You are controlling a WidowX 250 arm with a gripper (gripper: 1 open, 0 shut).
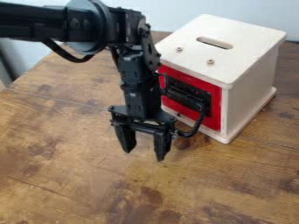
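Observation:
My black gripper (142,140) hangs pointing down over the wooden table, left of and in front of a pale wooden box (239,48). Its two fingers stand apart with a gap between them and nothing visible in it. The box has a slot in its sloped top, two small knobs and a red front panel (214,112) with a black fitting on it, partly behind my arm and its cable.
The wooden table (70,175) is bare to the left and in the foreground. A pale wall stands behind the table. The arm reaches in from the upper left.

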